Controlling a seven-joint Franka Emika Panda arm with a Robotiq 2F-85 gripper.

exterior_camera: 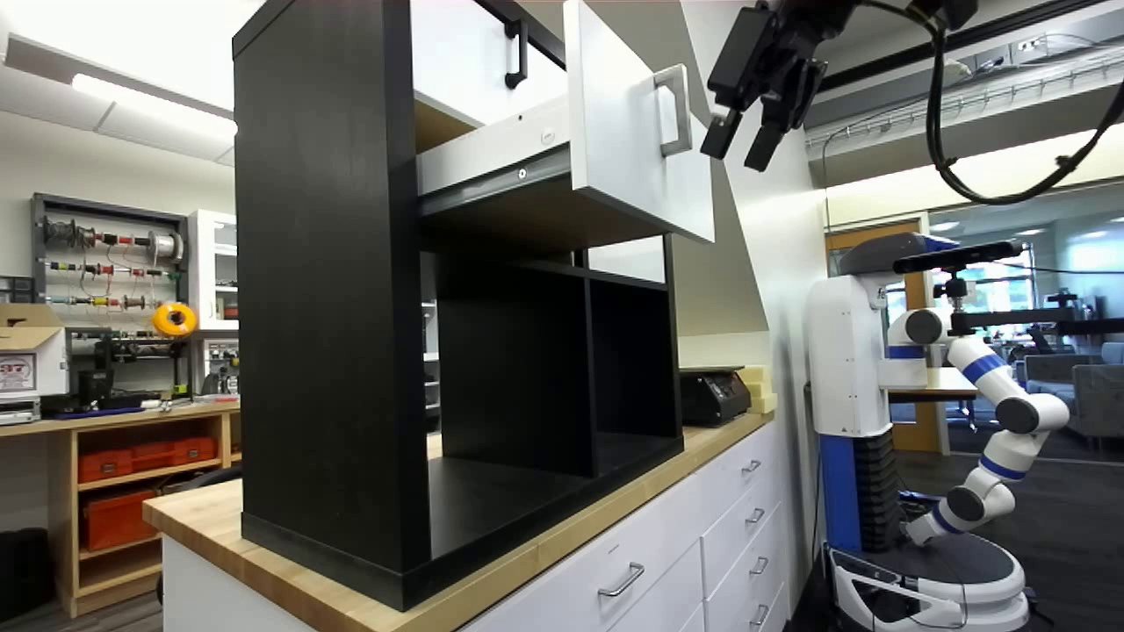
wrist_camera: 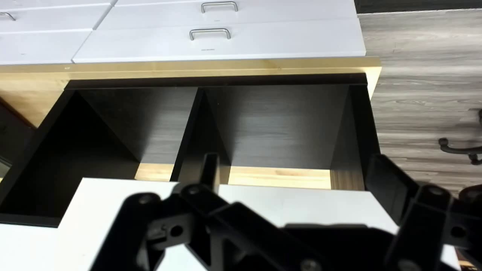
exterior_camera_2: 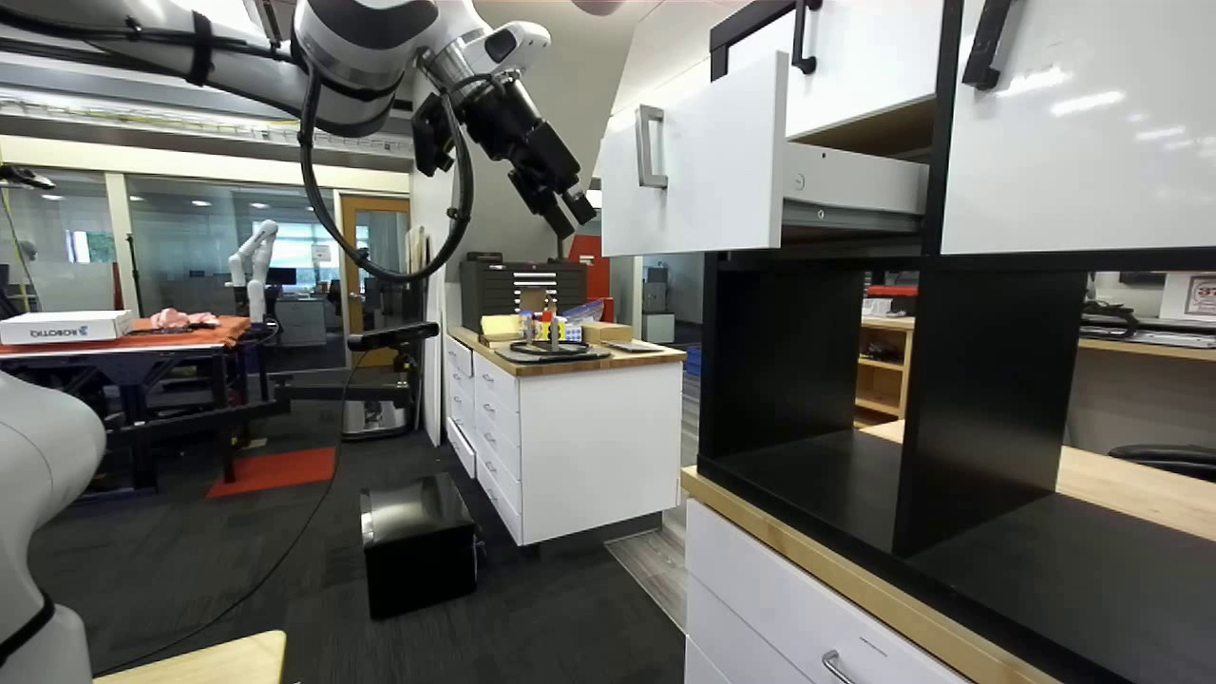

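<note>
A white drawer [exterior_camera: 632, 126] with a grey handle [exterior_camera: 674, 111] is pulled out from the upper part of a black shelf unit [exterior_camera: 321, 295]. In exterior view 1 my gripper [exterior_camera: 738, 156] hangs in the air to the right of the drawer front, its fingers apart with nothing between them. Seen from exterior view 2, the gripper [exterior_camera_2: 576, 217] points down near the drawer front [exterior_camera_2: 712, 160], left of it. In the wrist view the drawer's white panel [wrist_camera: 135, 198] lies beneath the open fingers. The handle does not show there.
Black door handles [exterior_camera_2: 989, 46] are on the unit's upper white doors. Below are empty black cubbies [wrist_camera: 275, 126] on a wooden countertop [wrist_camera: 226, 67] over white drawers [wrist_camera: 226, 43]. A black device [exterior_camera: 714, 395] stands at the counter's far end. Cables [exterior_camera_2: 450, 239] loop from the arm.
</note>
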